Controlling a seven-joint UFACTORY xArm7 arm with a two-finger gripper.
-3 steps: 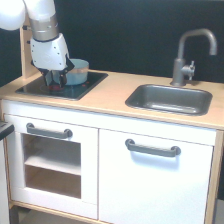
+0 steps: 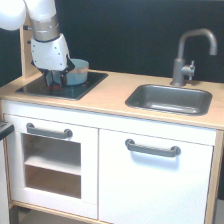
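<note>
My gripper (image 2: pixel 54 81) points down over the black stove top (image 2: pixel 40 89) at the upper left. A blue-grey pot (image 2: pixel 79 71) rests on the stove, just right of the fingers and partly behind them. The fingers are dark and small against the black surface, so whether they are apart or together is unclear. Whether they touch the pot does not show either.
A sink (image 2: pixel 170 98) with a grey faucet (image 2: pixel 185 58) is set into the wooden counter (image 2: pixel 112 90) on the right. Bare counter lies between stove and sink. Below are an oven door (image 2: pixel 50 131) and a white cabinet door (image 2: pixel 150 178), each with a grey handle.
My gripper has shifted very slightly to the right. The pot and everything else look the same.
</note>
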